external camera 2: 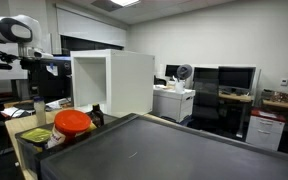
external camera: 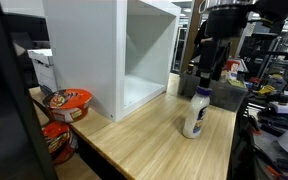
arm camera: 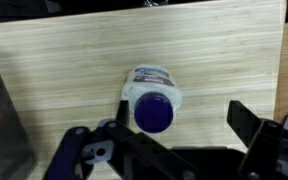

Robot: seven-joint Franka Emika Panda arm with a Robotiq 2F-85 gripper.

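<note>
A white bottle with a purple cap (external camera: 194, 116) stands upright on the wooden table (external camera: 144, 145), close to the front of the white box. From above, its purple cap (arm camera: 154, 112) and white shoulder show in the middle of the wrist view. My gripper is open over the bottle, one dark finger to either side, with the cap nearer the left finger. Seen from the side, the gripper (external camera: 213, 76) hangs at about the cap's height or slightly above. Whether the fingers touch the bottle cannot be told.
A large white open box (external camera: 89, 50) stands behind the bottle on the left. Red-lidded bowls (external camera: 68, 101) sit beside the table's left edge. A dark grey bin (external camera: 222, 94) is behind on the right. Bare wood lies in front of the bottle.
</note>
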